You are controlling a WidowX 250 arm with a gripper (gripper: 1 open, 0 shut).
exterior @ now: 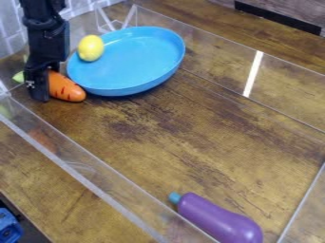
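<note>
My black gripper (40,84) reaches down at the upper left, low over an orange toy carrot (66,88) with a green top, beside the blue plate (133,62). The fingertips are at the carrot's top end, dark and partly hidden, so whether they grip it is unclear. A yellow lemon-like toy (90,47) sits at the plate's left edge.
A purple toy eggplant (219,216) lies at the lower right. Clear plastic walls border the wooden surface (178,142), whose middle is free. A blue object (8,226) shows outside at the lower left.
</note>
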